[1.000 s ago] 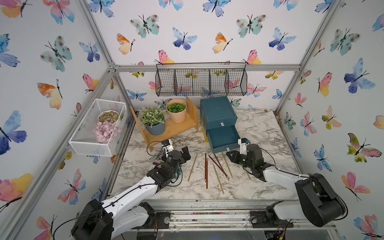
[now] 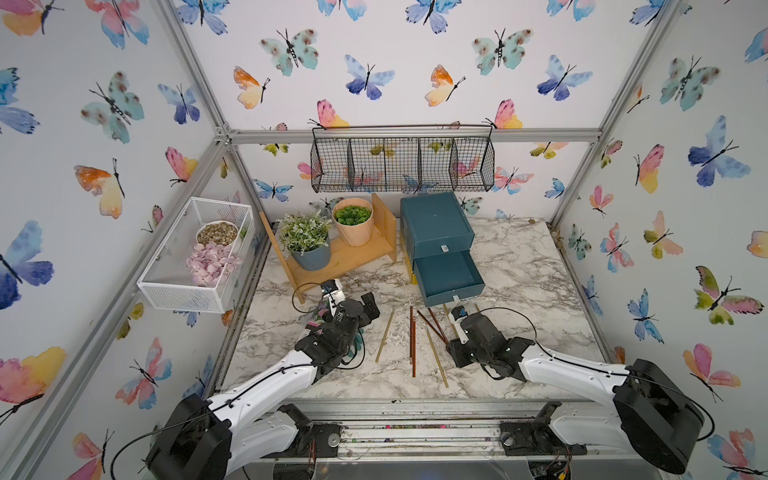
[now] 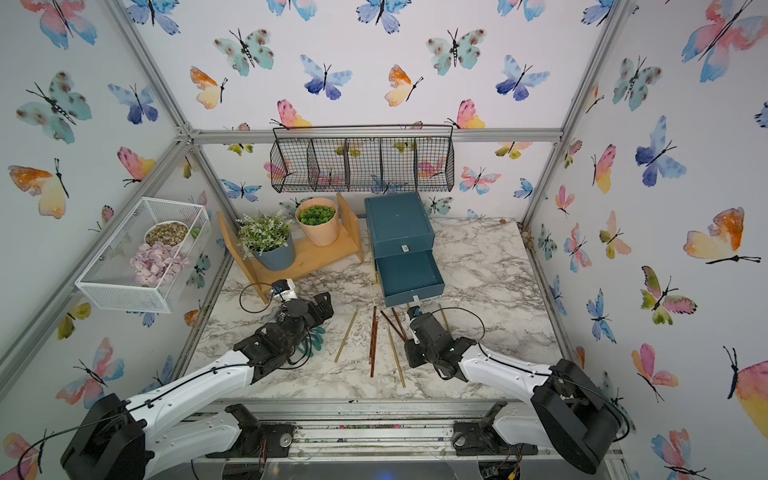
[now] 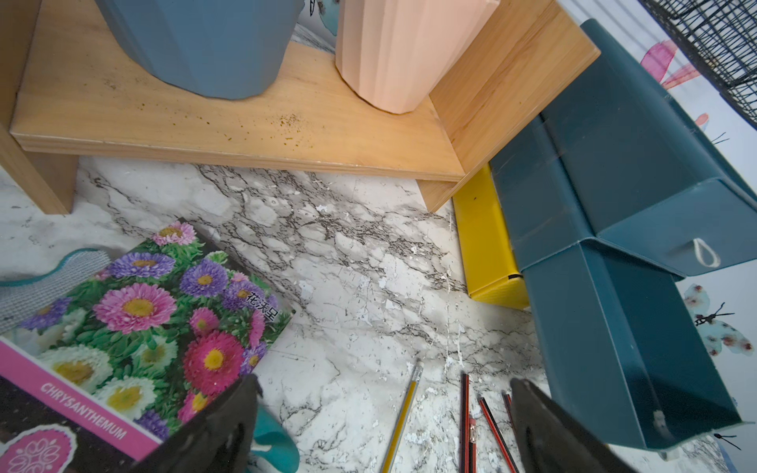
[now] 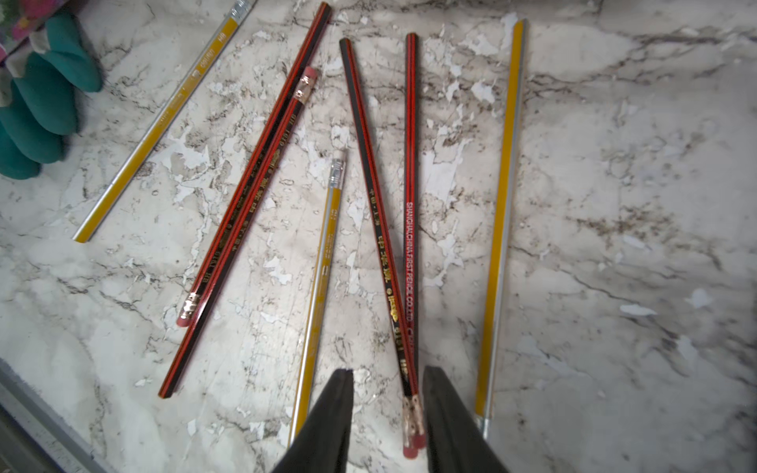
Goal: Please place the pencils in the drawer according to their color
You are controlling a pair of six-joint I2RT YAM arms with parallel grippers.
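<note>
Dark red pencils (image 5: 411, 118) and yellow pencils (image 5: 502, 220) lie on the marble table below the blue drawer unit (image 2: 436, 220). Its lower drawer (image 2: 448, 276) is pulled out and empty; the upper one is shut. My right gripper stands open over two dark red pencils, their eraser ends between the fingertips in the right wrist view; whether it touches them I cannot tell. My left gripper is open at the table's left, nothing between its fingers, above a flowered seed packet (image 4: 150, 331).
A wooden shelf (image 2: 352, 256) with two potted plants stands back left, a yellow box (image 4: 481, 236) beside the drawer unit. A wire basket (image 2: 402, 164) hangs on the back wall; a white one (image 2: 172, 296) on the left. The table right of the drawers is clear.
My right gripper has swung left and toward the front, down over the dark red pencils. The left arm has not moved.
</note>
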